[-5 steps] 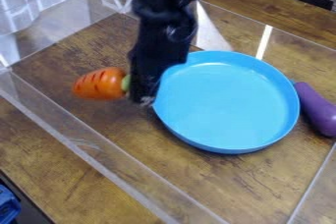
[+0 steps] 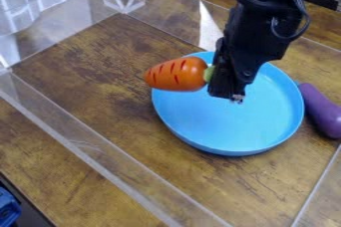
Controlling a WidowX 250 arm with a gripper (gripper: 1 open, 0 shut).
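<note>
My black gripper (image 2: 221,76) hangs over the blue plate (image 2: 246,126) on the wooden table, shut on an orange toy carrot (image 2: 174,73) with a green top, held sideways and reaching past the plate's left side. The gripper body hides the back part of the plate.
A purple toy eggplant (image 2: 322,113) lies right of the plate. Clear plastic walls run round the work area. The wooden surface (image 2: 80,72) to the left is bare, and a blue object (image 2: 11,214) sits at the lower left corner.
My gripper has moved to the right with the carrot, from left of the plate to over it.
</note>
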